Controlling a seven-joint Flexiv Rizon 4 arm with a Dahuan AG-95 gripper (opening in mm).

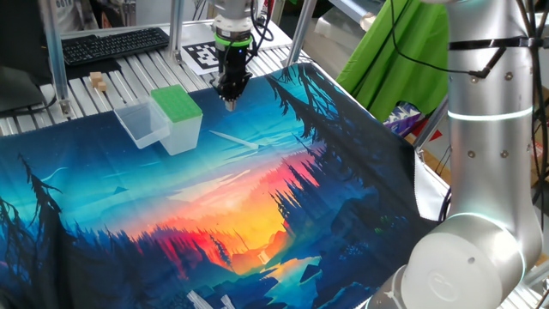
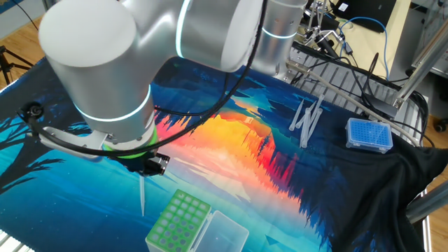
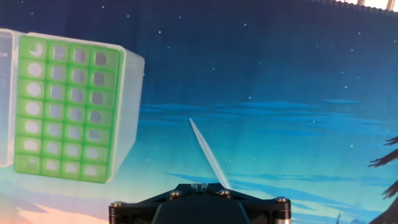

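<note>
A clear, slender pipette tip [image 3: 208,152] lies on the printed cloth; exterior view 1 shows the same tip [image 1: 234,139] beside the rack. My gripper appears shut, its fingers meeting at the bottom of the wrist view, and nothing shows between them. In exterior view 1 the gripper [image 1: 230,105] hangs above the cloth, apart from the tip and towards the table's far edge. The rack box [image 3: 67,109] has a green perforated top and a translucent body, its lid [image 1: 142,126] folded open on one side. Exterior view 2 mostly hides the gripper's fingers.
Several more clear tips [image 2: 306,124] lie together across the cloth. Near them stands a closed box with a blue rack [image 2: 369,134]. A keyboard [image 1: 117,45] and small wooden blocks [image 1: 98,81] sit beyond the cloth. The cloth's middle is clear.
</note>
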